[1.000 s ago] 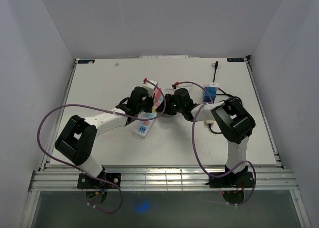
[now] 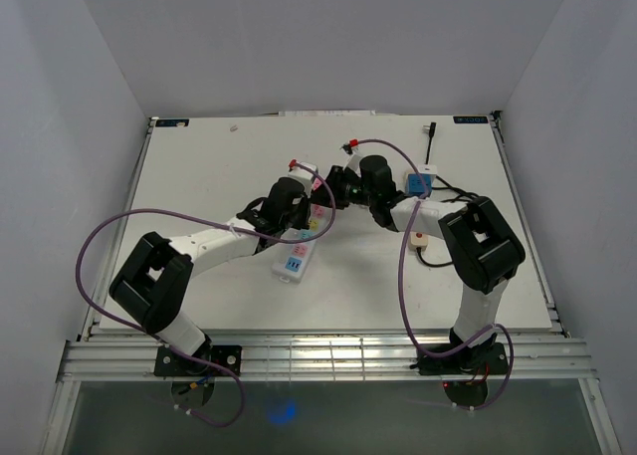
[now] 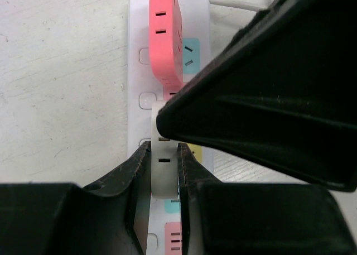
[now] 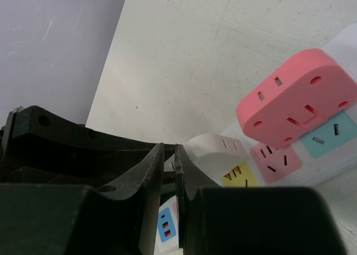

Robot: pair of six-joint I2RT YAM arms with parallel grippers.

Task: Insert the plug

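Observation:
A long power strip [image 2: 290,267] with coloured sockets lies at table centre. In the left wrist view my left gripper is shut on a white plug [image 3: 164,185] over the strip, just below a pink plug [image 3: 163,43] standing on it. The white plug [image 4: 215,150] also shows in the right wrist view, beside the pink plug [image 4: 295,99]; whether it is seated is unclear. My right gripper [image 2: 333,188] reaches over the strip from the right, its dark finger crossing the left wrist view; its fingertips look close together in its own view, opening unclear.
A blue-topped device [image 2: 419,184], a small socket block [image 2: 419,242] and black cables lie at the right. The table's left part and near middle are clear.
My left gripper has shifted slightly; the strip also appears shifted slightly rightward.

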